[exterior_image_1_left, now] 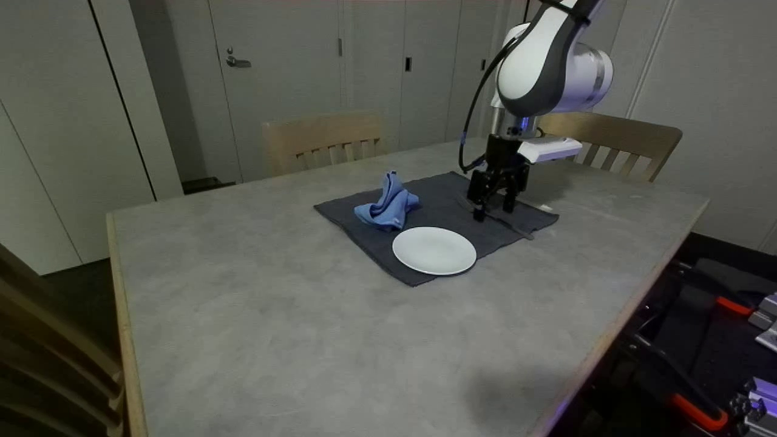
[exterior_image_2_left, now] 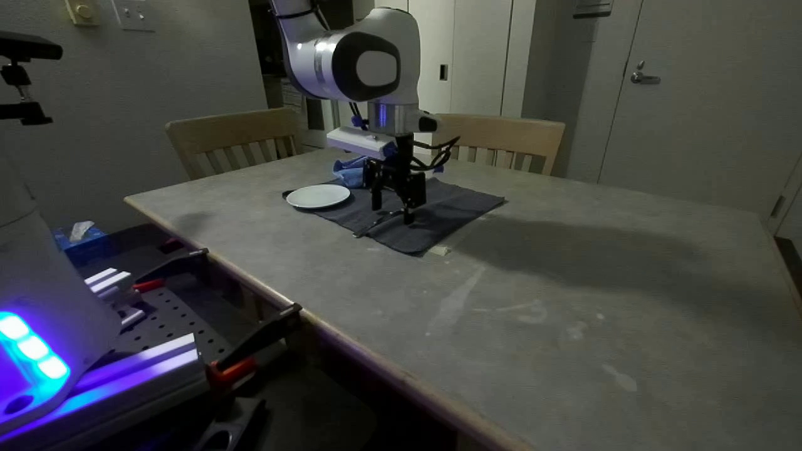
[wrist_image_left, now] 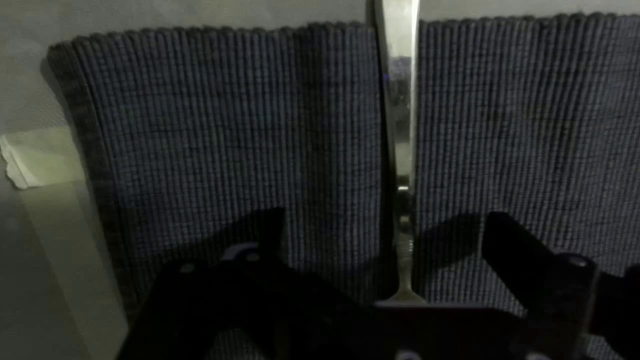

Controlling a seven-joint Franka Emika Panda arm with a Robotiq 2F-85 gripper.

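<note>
A metal utensil, seemingly a fork (wrist_image_left: 403, 150), lies on the dark placemat (wrist_image_left: 216, 132), its handle reaching past the mat's edge in the wrist view. My gripper is open above it, one finger on each side of the utensil and apart from it. The utensil's far end is hidden under the gripper body. In exterior view 1 a white plate (exterior_image_1_left: 434, 251) rests on the mat's front corner, and a crumpled blue cloth napkin (exterior_image_1_left: 390, 204) stands behind it.
The grey table (exterior_image_1_left: 291, 328) has wide clear room in front of the mat. A strip of pale tape (wrist_image_left: 45, 157) sits beside the mat. Wooden chairs (exterior_image_2_left: 500, 139) stand along the far edge.
</note>
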